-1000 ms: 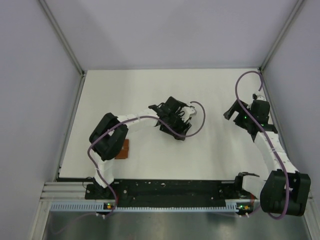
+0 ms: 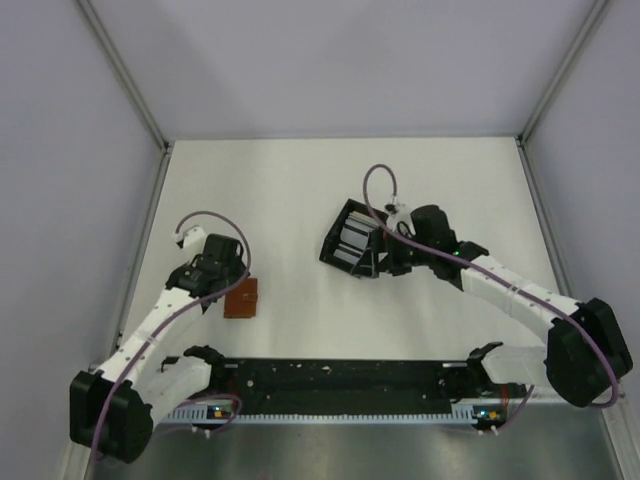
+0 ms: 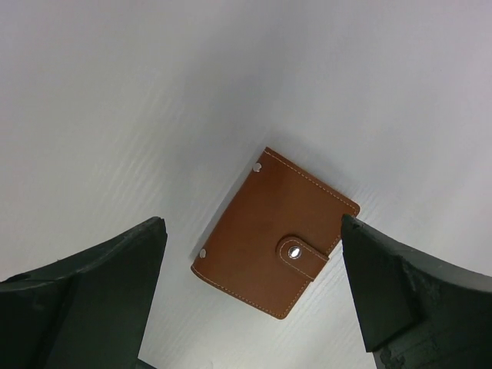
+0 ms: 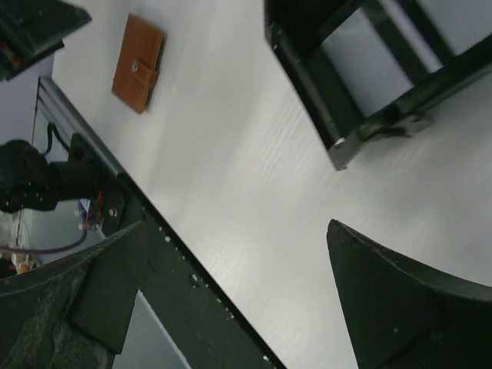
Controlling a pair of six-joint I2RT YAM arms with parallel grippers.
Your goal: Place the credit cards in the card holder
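The brown leather card holder (image 2: 240,303) lies closed on the table at the left, its snap strap showing in the left wrist view. Above the holder (image 3: 261,219), my left gripper is open with nothing between its fingers. My right gripper is open and empty too, close to the front right side of a black rack (image 2: 329,247) near the table's middle. Pale panels show between the rack's bars; I cannot tell whether any are cards. The right arm partly covers the rack in the top view. No credit card can be clearly made out.
The rack's corner (image 4: 338,150) stands up from the table just beyond the right fingers. White table (image 2: 290,310) lies bare between holder and rack, and at the back. A black strip (image 2: 340,387) runs along the front edge.
My left gripper has travelled from over the rack leftward to the card holder. The right gripper has come from the table's right side to the rack. Holder and rack have stayed put.
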